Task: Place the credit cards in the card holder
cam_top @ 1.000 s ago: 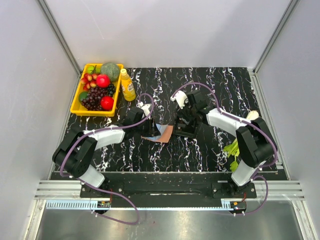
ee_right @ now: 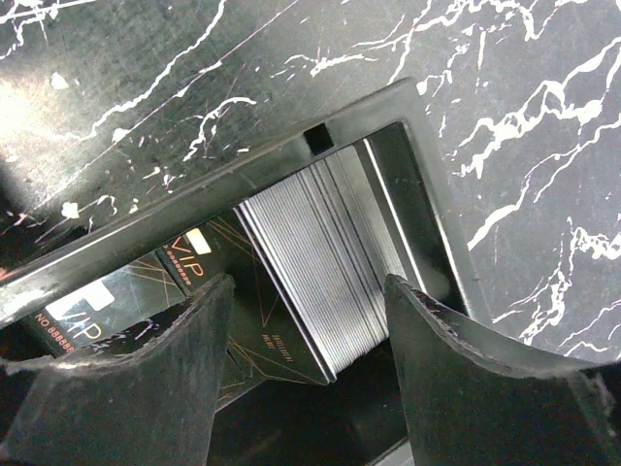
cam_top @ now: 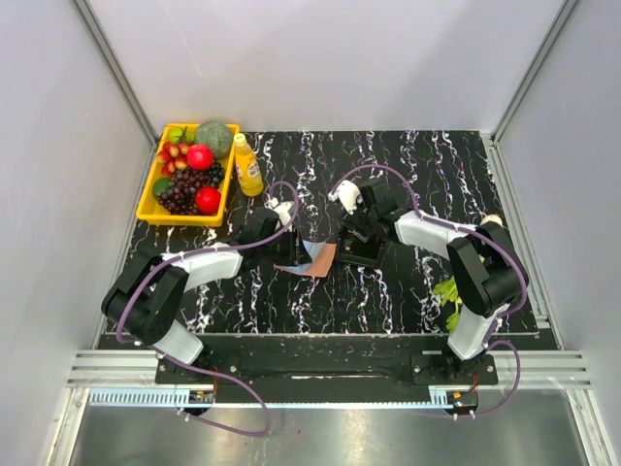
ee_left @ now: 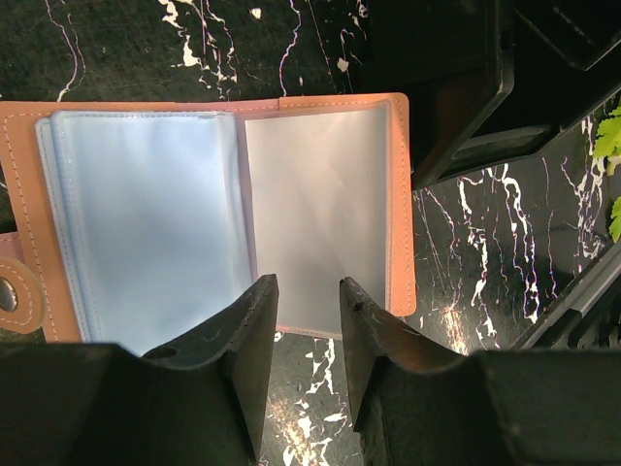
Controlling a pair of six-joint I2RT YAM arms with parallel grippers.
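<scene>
An open card holder (cam_top: 320, 262) lies on the marble table, tan with pale blue sleeves (ee_left: 146, 214) and a white panel (ee_left: 315, 204). My left gripper hangs over it, part open, with nothing seen between its fingertips. Right of it stands a black tray (cam_top: 361, 259); in the right wrist view it holds black VIP credit cards (ee_right: 267, 330) beside a stack of cards seen edge-on (ee_right: 320, 262). My right gripper is open over these cards, one fingertip on either side of the stack's near part.
A yellow fruit basket (cam_top: 150, 209) and a yellow bottle (cam_top: 247, 175) stand at the back left. Green leafy vegetables (cam_top: 448, 291) lie at the right, partly under the right arm. The back middle of the table is clear.
The right arm has shifted slightly over the black tray since one second ago. The left arm and the card holder look unchanged.
</scene>
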